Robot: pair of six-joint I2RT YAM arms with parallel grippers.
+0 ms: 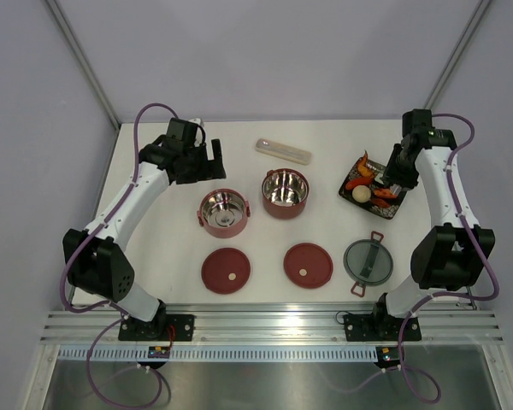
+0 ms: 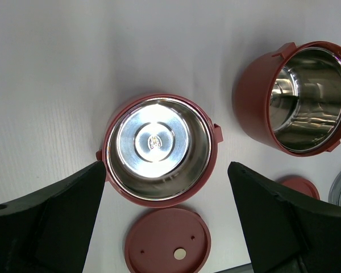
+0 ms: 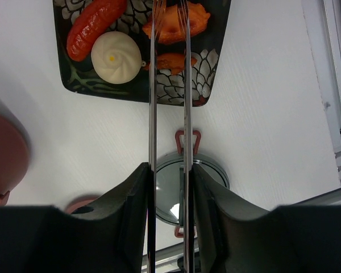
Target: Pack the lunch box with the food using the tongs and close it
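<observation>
A dark food tray (image 1: 346,196) at the right holds orange pieces, a sausage (image 3: 95,25) and a white bun (image 3: 116,57). My right gripper (image 1: 397,178) is over it, gripping two metal tongs or forks whose tips reach an orange piece (image 3: 198,20); whether that piece is held is unclear. My left gripper hangs open above the shallow red pot (image 1: 224,229), empty. A taller red pot (image 1: 284,205) stands at the centre.
Two red lids (image 1: 227,282) (image 1: 308,278) and a grey lid (image 1: 357,256) with red handles lie along the front. A pale long case (image 1: 282,150) lies at the back. The left table surface is fairly clear.
</observation>
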